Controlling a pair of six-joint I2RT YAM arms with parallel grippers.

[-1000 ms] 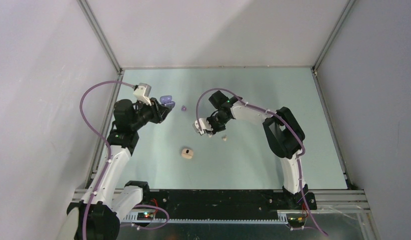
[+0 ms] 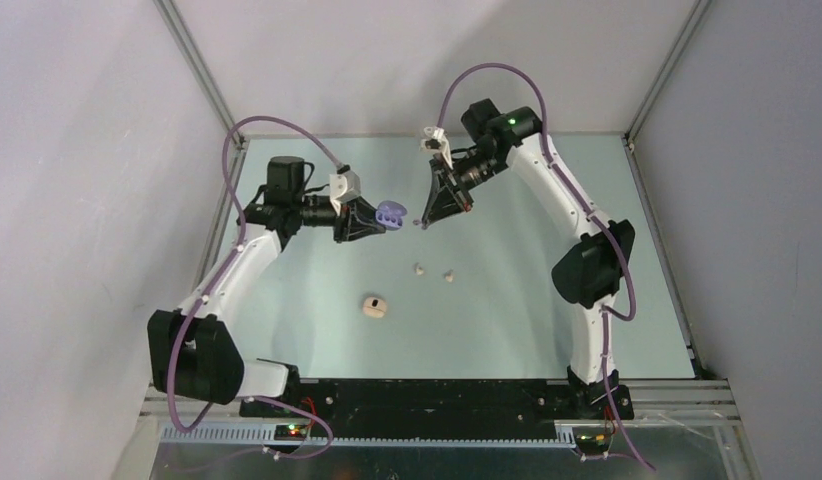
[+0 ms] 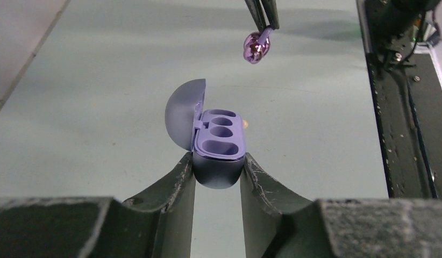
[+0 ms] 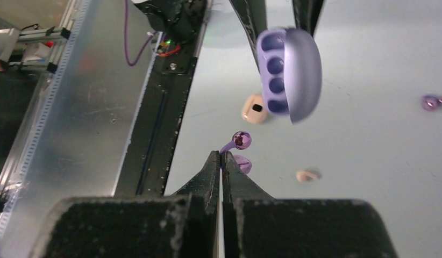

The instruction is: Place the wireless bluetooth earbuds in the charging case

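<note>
My left gripper is shut on the purple charging case, which is held above the table with its lid swung up and its several wells showing empty. Across a gap from the case, my right gripper is shut on a purple earbud by its stem. In the left wrist view that earbud hangs beyond the case, shiny end down. Another purple earbud lies on the table in the right wrist view. From above, the case and the held earbud sit near each other.
A cream case lies on the table's near left part. Two cream earbuds, one left and one right, lie below the right gripper's side. The table's right half is otherwise bare.
The left gripper has brought the case rightward, toward the middle. The right gripper has lifted away from the cream earbuds toward the back, keeping its earbud. The two grippers now face each other.
</note>
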